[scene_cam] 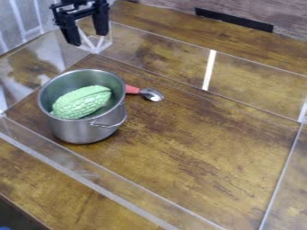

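A steel pot [88, 133] with a wire handle stands on the left of the wooden table. Inside it lies a pale green bumpy bitter melon [79, 101]. Just right of the pot, a spoon with a red handle [135, 90] and a metal head [151, 95] lies on the table, its handle end close to the rim. My gripper [86, 38] is small and dark at the top left, open, above and behind the pot, apart from it and the spoon, with nothing visible between its fingers.
Clear plastic edging [209, 70] borders the work area at the back, left, front and right. The centre and right of the table [216, 153] are bare. A dark slotted object [234, 20] sits at the back edge.
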